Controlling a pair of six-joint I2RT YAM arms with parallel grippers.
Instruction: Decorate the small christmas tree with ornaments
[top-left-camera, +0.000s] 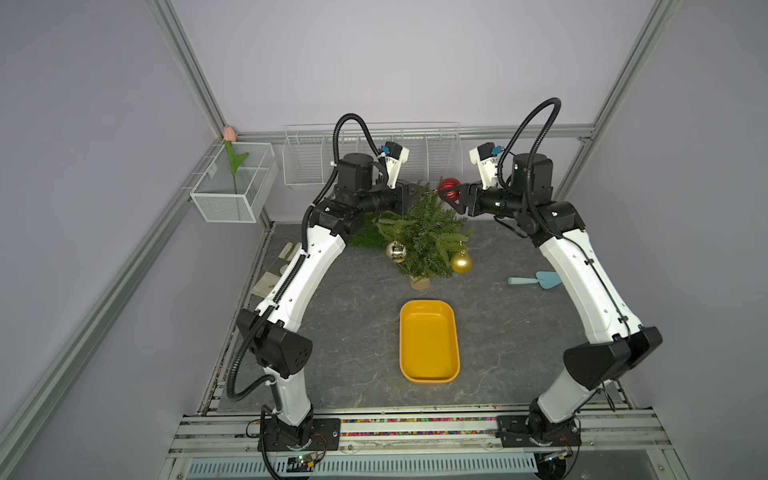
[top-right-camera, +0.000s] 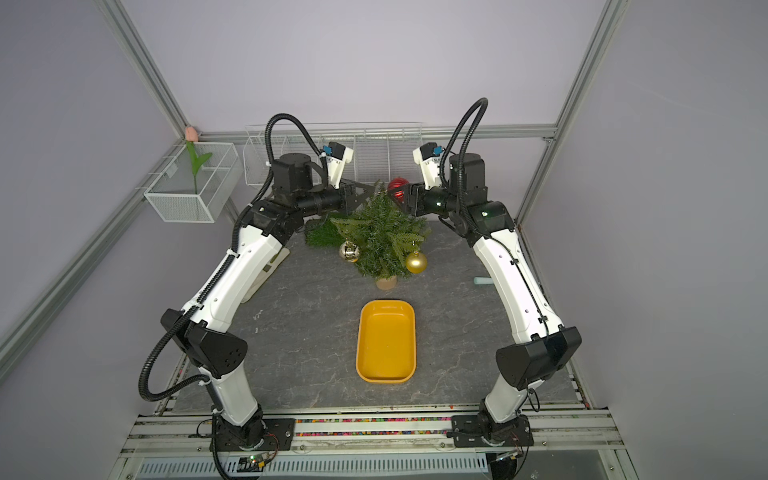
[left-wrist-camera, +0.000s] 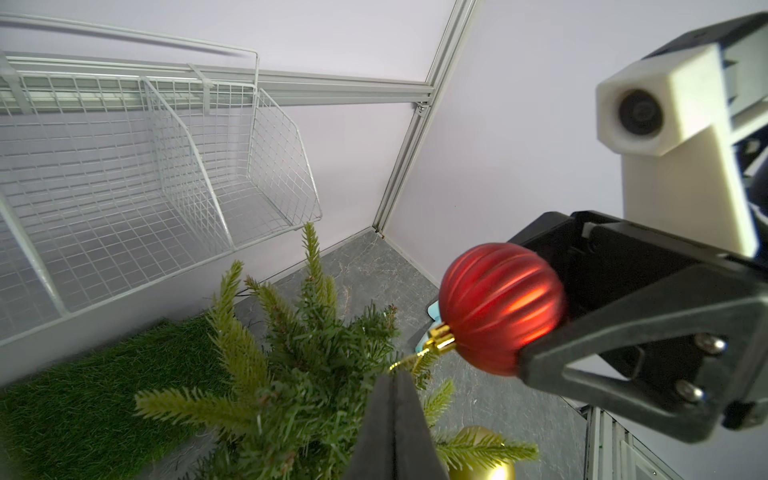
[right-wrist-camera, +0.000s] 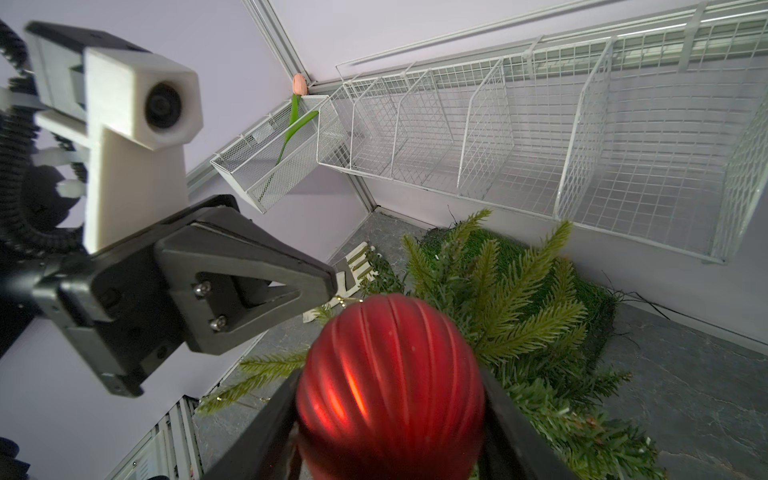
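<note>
The small green tree (top-left-camera: 432, 233) stands in the middle of the table. A silver ornament (top-left-camera: 396, 251) hangs on its left side and a gold ornament (top-left-camera: 461, 261) on its right. Above the treetop, my right gripper (top-left-camera: 450, 200) is shut on a ribbed red ornament, which hides the fingertips in the right wrist view. A thin gold string (left-wrist-camera: 416, 360) runs from the red ornament's cap to my left gripper, shut with the string's end at its fingertips. Both grippers face each other just over the upper branches.
An empty yellow tray (top-left-camera: 429, 377) lies in front of the tree. Behind it are a grass mat (left-wrist-camera: 104, 400) and a white wire basket (right-wrist-camera: 536, 144). A light-blue trowel (top-left-camera: 548, 279) lies at right. White lettering (right-wrist-camera: 360, 268) stands at left.
</note>
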